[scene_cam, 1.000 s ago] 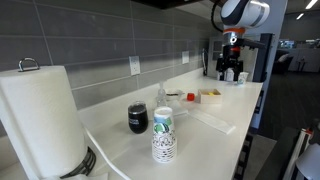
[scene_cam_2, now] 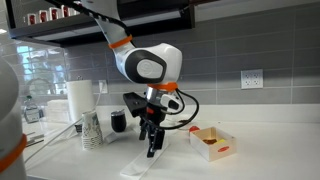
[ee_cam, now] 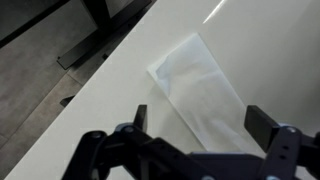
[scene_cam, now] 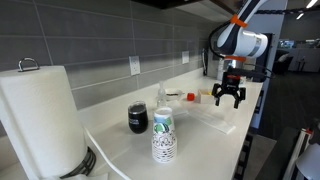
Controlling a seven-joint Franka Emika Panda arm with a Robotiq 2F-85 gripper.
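Note:
With its fingers spread and nothing between them, my gripper [scene_cam: 229, 96] hangs above the white counter, fingers pointing down. Below it in the wrist view lies a flat, folded white cloth or paper [ee_cam: 203, 95], partly covered by the gripper's body at the bottom of the frame. The same flat sheet [scene_cam: 214, 118] appears on the counter in exterior view 1, and its near end [scene_cam_2: 142, 168] shows under the gripper in exterior view 2. Two black fingers [ee_cam: 140, 118] stand apart on either side of the sheet. Clear space appears between the fingertips and the counter.
A stack of cups [scene_cam: 164, 140], a dark tumbler [scene_cam: 138, 117] and a paper towel roll [scene_cam: 45, 125] stand along the counter. Beyond the gripper sits an open box [scene_cam_2: 210, 145] with a red item [scene_cam: 191, 97] nearby. The counter's edge drops off close by.
My gripper has come down steadily from well above the counter, moving closer to the flat white sheet. The sheet and other counter objects have stayed put.

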